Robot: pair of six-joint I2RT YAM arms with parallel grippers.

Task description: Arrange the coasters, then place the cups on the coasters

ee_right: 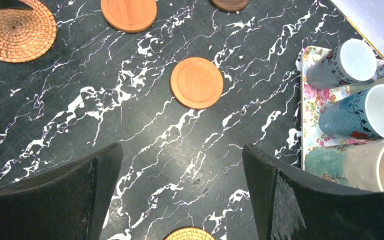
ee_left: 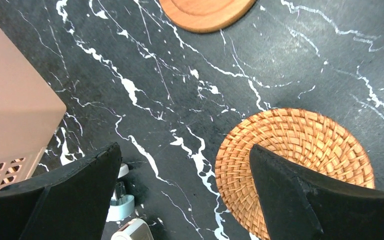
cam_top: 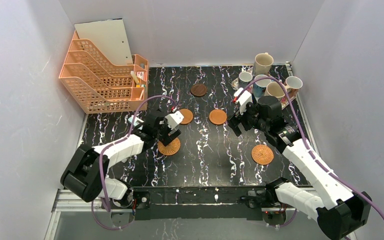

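Note:
Several cups stand crowded at the back right on a floral tray; in the right wrist view a dark blue-grey cup point(ee_right: 325, 72), a blue cup point(ee_right: 341, 117) and a green-and-cream cup point(ee_right: 337, 162) show there. Flat coasters lie spread over the table: woven ones point(cam_top: 262, 154), plain wooden coasters point(cam_top: 218, 117), and a dark round coaster point(cam_top: 198, 90). My left gripper is open above the left woven coaster, its fingers wide apart. Left of the cups, my right gripper stands open over bare table, nothing between its fingers.
An orange plastic rack point(cam_top: 102, 75) fills the back left corner. Small items point(ee_left: 122, 207) lie on the table near the left arm. Walls close in on the sides and back. The table's middle front is clear.

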